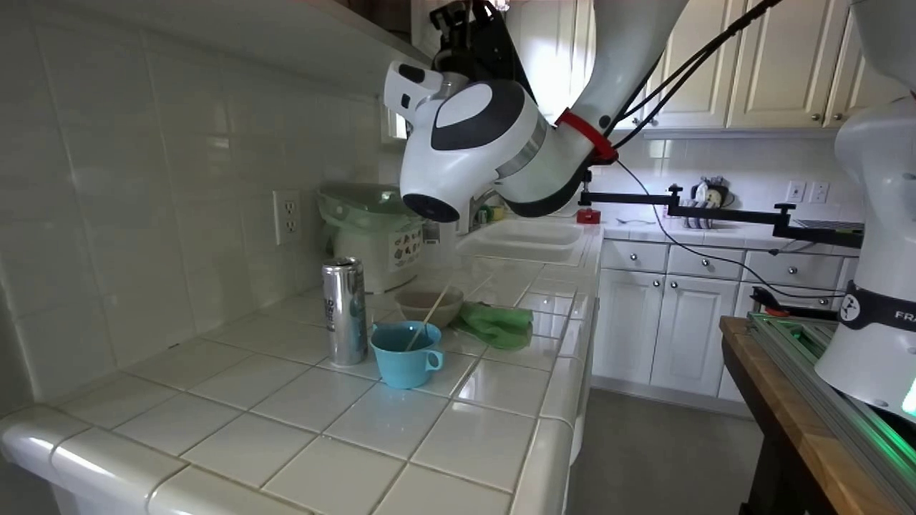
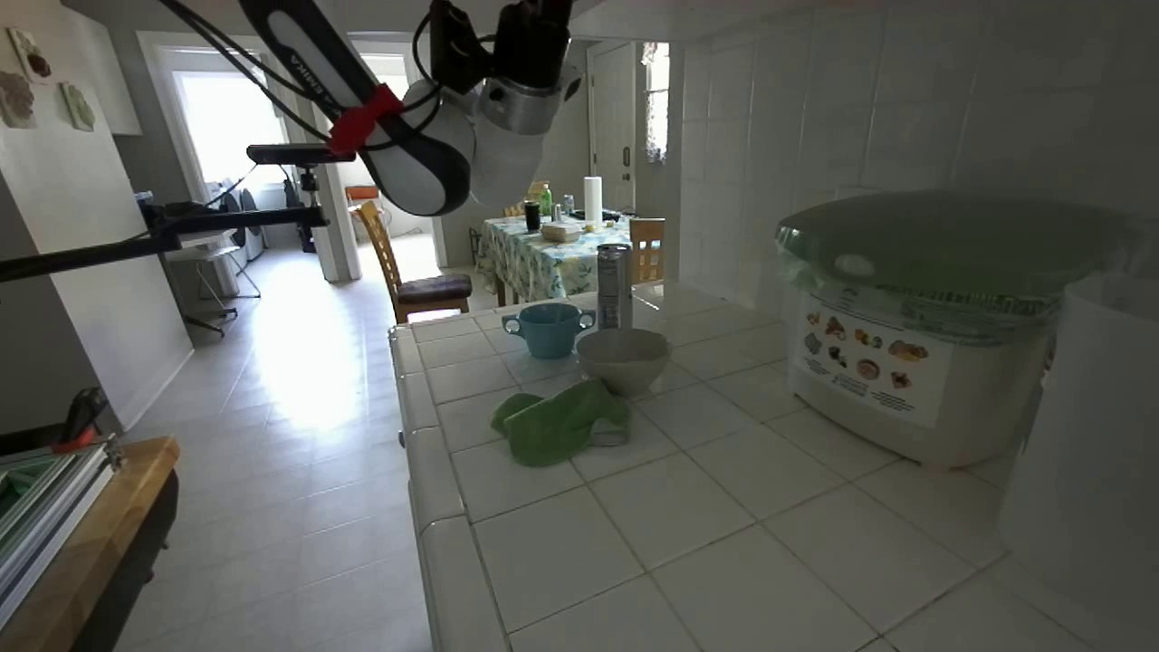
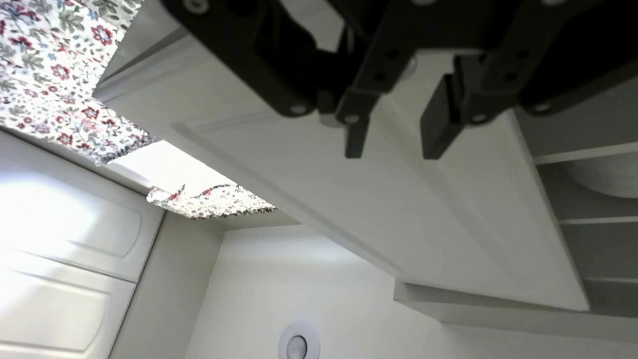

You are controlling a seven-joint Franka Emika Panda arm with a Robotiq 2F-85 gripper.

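Note:
In the wrist view my gripper faces up at a white cabinet door (image 3: 335, 179) that stands swung out from its shelves. Its dark fingers (image 3: 357, 134) are a short way apart, and a pale round knob (image 3: 409, 69) shows between them, partly covered by the finger links. Exactly where the pads touch it is hidden. In the first exterior view the arm's white wrist (image 1: 468, 146) is raised high over the counter, and the gripper's tips are out of sight above.
Below on the tiled counter (image 1: 343, 455) stand a silver can (image 1: 345, 313), a blue cup (image 1: 403, 365) with a stick in it, a bowl (image 1: 421, 300) and a green cloth (image 1: 498, 325). A lidded bin (image 1: 369, 236) is by the wall. Cabinet shelves (image 3: 598, 185) show beside the door.

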